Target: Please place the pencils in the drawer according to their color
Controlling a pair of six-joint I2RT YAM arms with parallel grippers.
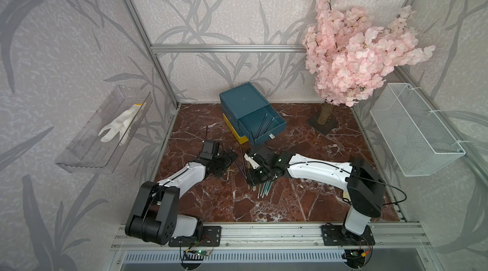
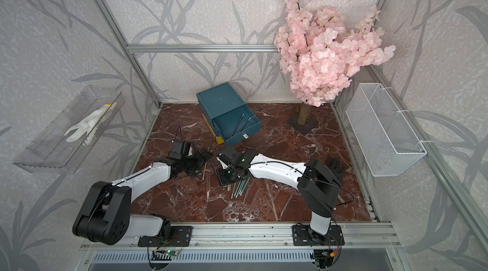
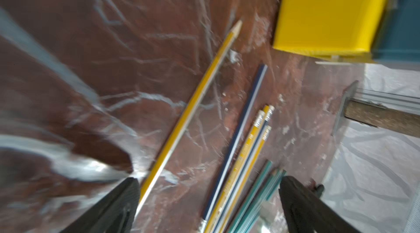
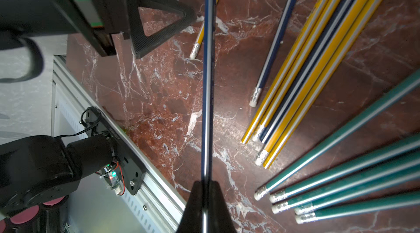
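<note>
In the right wrist view, a dark blue pencil (image 4: pixel 208 80) is held lengthwise by my right gripper, which is shut on it above the table. My left gripper stands open over a lone yellow pencil (image 3: pixel 188 115), with nothing held. Beside that, a row of yellow pencils (image 4: pixel 301 58) and blue pencils (image 4: pixel 280 36) lies on the marble, and several green pencils (image 4: pixel 350 180) lie to its right. The blue drawer (image 1: pixel 265 122) is pulled out, with dark pencils (image 1: pixel 265 126) leaning in it. A yellow drawer (image 1: pixel 234 129) sits below.
A pink blossom tree (image 1: pixel 350 52) on a dark base stands at the back right. A wire basket (image 1: pixel 422 133) hangs at the right, and a clear bin (image 1: pixel 91 144) with a white glove hangs at the left. The table's front middle has pencils lying on it.
</note>
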